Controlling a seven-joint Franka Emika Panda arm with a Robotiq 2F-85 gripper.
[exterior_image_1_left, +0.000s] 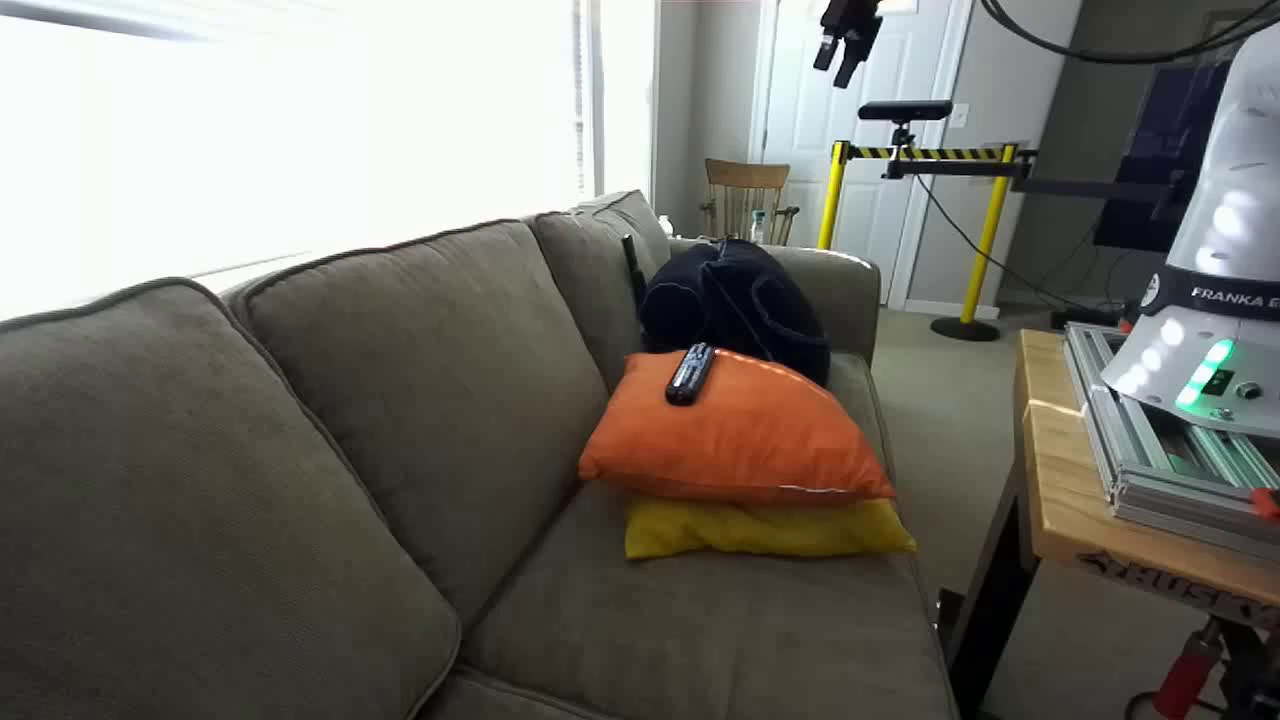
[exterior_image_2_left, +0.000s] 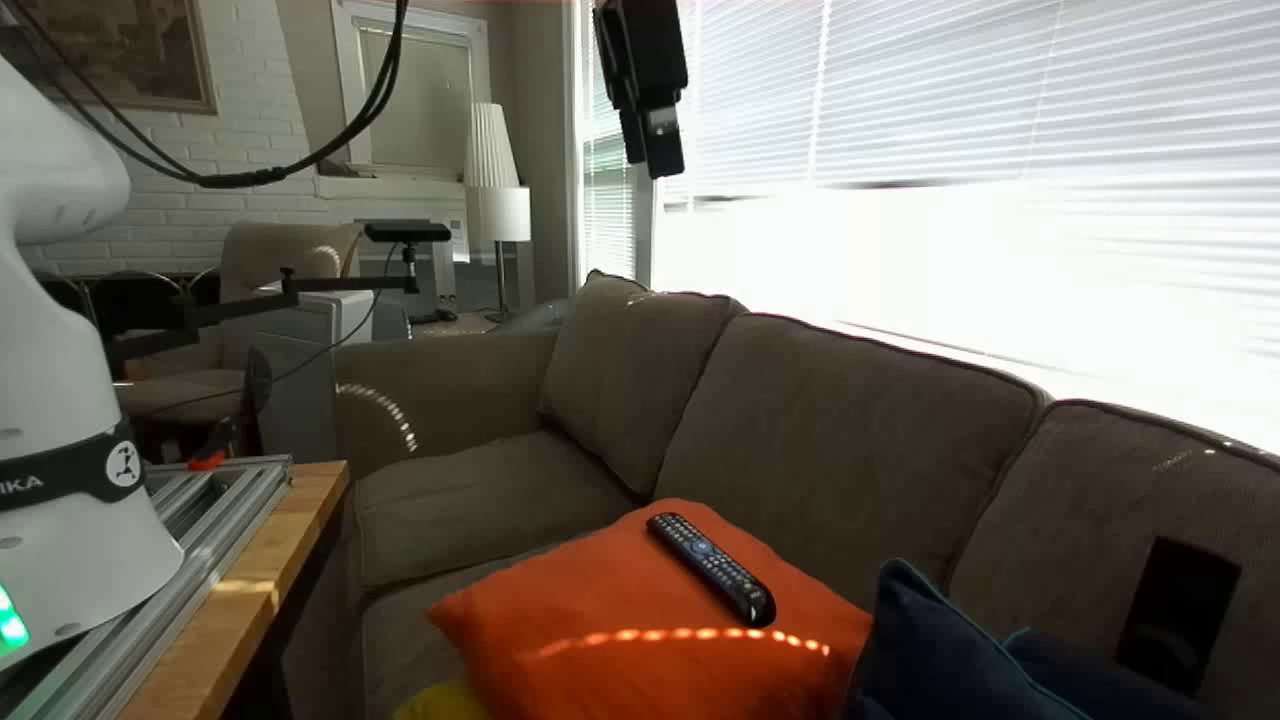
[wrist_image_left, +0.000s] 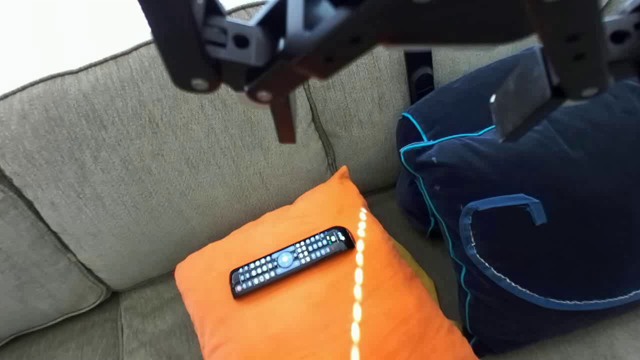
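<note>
A black remote control lies face up on an orange pillow; the same remote shows in exterior view 1, and exterior view 2 has the remote too. Beneath the orange pillow sits a yellow pillow. High above the couch hangs my gripper, its fingers wide apart in the wrist view with nothing between them. It is well clear of the remote. Exterior view 1 catches only the tip of the gripper at the top edge.
Dark blue pillows rest beside the orange one. A black upright object leans against the couch back. The wooden table carries the arm's base alongside the couch. The couch's near seat is bare in exterior view 1.
</note>
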